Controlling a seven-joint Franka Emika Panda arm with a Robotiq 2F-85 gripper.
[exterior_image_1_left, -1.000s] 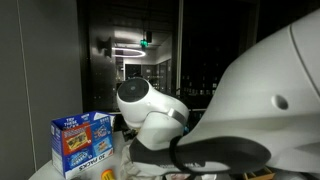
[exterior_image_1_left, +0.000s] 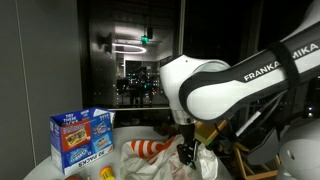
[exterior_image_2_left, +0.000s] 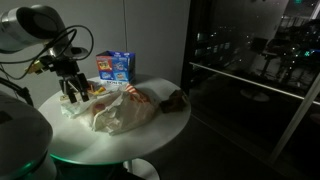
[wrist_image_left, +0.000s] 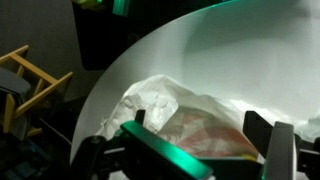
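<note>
A crumpled white plastic bag (exterior_image_1_left: 135, 164) with orange-red stripes lies on the round table, also showing as a pale bag (exterior_image_2_left: 122, 114) in exterior view 2. My gripper (exterior_image_1_left: 188, 152) points down over the bag's right part in exterior view 1. From the wrist, the gripper is open, its two fingers well apart. Behind and between them lies the translucent bag (wrist_image_left: 160, 95), with something reddish showing through it. Nothing is visibly held. Whether the fingertips touch the bag I cannot tell.
A blue snack box (exterior_image_1_left: 84, 138) stands upright at the left of exterior view 1. Near it is a small yellow-orange item (exterior_image_1_left: 107, 173). A dark object (exterior_image_2_left: 175, 102) lies by the table's right edge in exterior view 2. Bare white table (exterior_image_2_left: 165, 125) shows around the bag.
The arm has swung to the right in exterior view 1, uncovering the bag and its striped part. The snack box has stayed put.
</note>
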